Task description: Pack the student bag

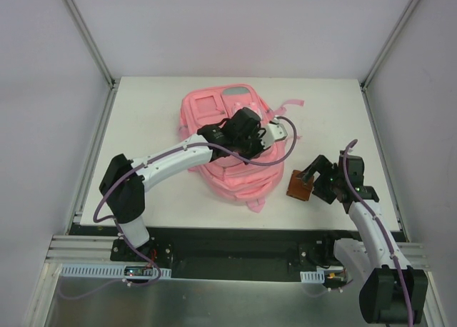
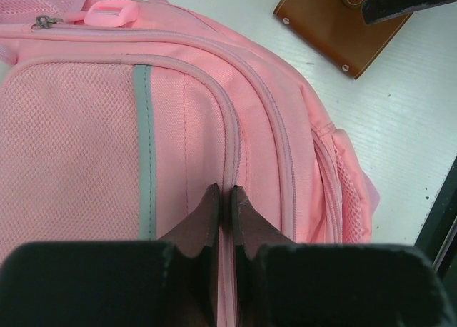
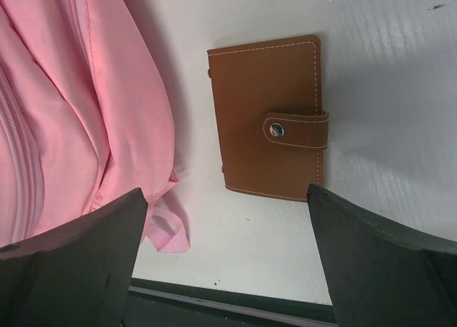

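A pink backpack point(image 1: 228, 184) lies flat in the middle of the table. My left gripper is over it, shut, its tips on the piped seam near the grey stripe; whether any fabric is pinched between them is hard to tell. A brown leather wallet with a snap strap point(image 3: 257, 156) lies just right of the bag. My right gripper stands open over the wallet, with nothing between its fingers.
The white table point(image 1: 136, 106) is clear at the back and left. Pink straps stick out from the bag. The dark front edge of the table is close below the wallet.
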